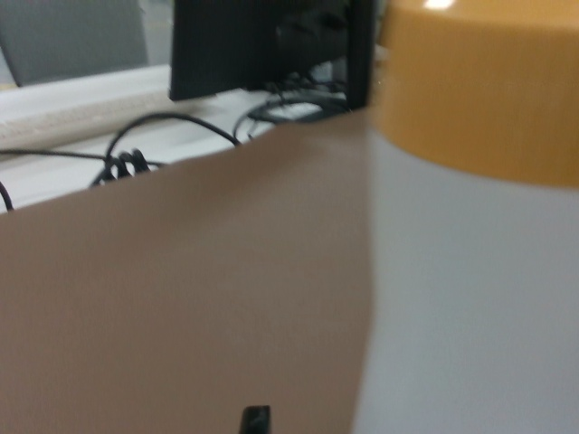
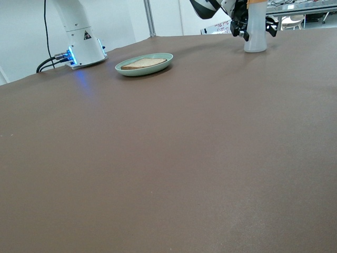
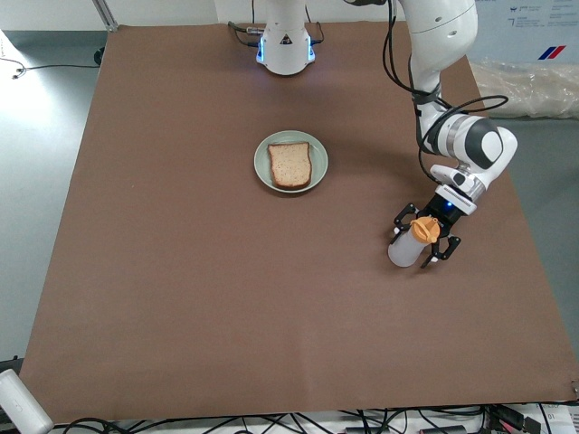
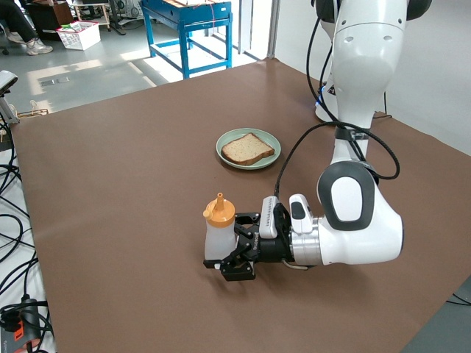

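A translucent white squeeze bottle (image 3: pixel 403 251) with an orange cap stands at the right of the brown table, between the black fingers of my gripper (image 3: pixel 412 240). In the right view the bottle (image 4: pixel 219 239) is upright at the gripper's front; whether the fingers close firmly on it is unclear. In the top view the bottle (image 2: pixel 255 31) reaches down near the tabletop. The right side of the wrist view is filled by the bottle (image 1: pixel 470 298). A slice of bread (image 3: pixel 289 165) lies on a pale green plate (image 3: pixel 316 179), left of and farther back than the gripper.
The brown table (image 3: pixel 226 289) is mostly clear in its middle and front. A white robot base (image 3: pixel 286 50) with cables stands at the back. Cables and a cylindrical white part (image 3: pixel 20 402) lie along the front edge.
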